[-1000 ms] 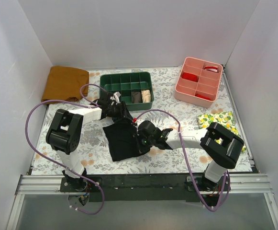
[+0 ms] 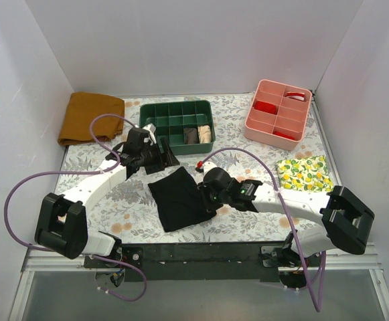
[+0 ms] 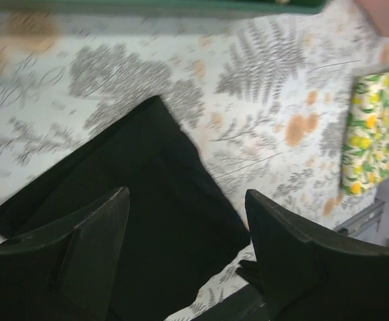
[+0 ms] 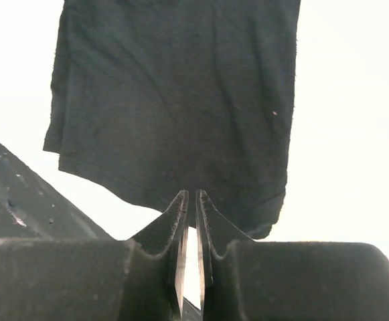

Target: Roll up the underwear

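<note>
The black underwear (image 2: 177,200) lies spread and fairly flat on the patterned table, a little crooked. In the left wrist view the dark cloth (image 3: 147,180) sits below my left gripper, whose fingers are wide apart and empty. From above, that left gripper (image 2: 169,154) is just beyond the cloth's upper left edge. My right gripper (image 2: 205,194) covers part of the cloth's right side. Its fingertips (image 4: 183,198) have only a narrow gap, with no fabric visible between them; the underwear (image 4: 181,100) stretches out beyond them.
Behind the cloth stands a green divided box (image 2: 157,110) holding dark and beige rolls. A pink divided box (image 2: 254,124) with red items is at the back right. A brown folded cloth (image 2: 90,117) lies back left, a lemon-patterned cloth (image 2: 304,174) at right.
The left gripper has moved left, away from the cloth's top corner, which is now uncovered. The right gripper has shifted right. Earlier, the underwear slid slightly right and toward the front.
</note>
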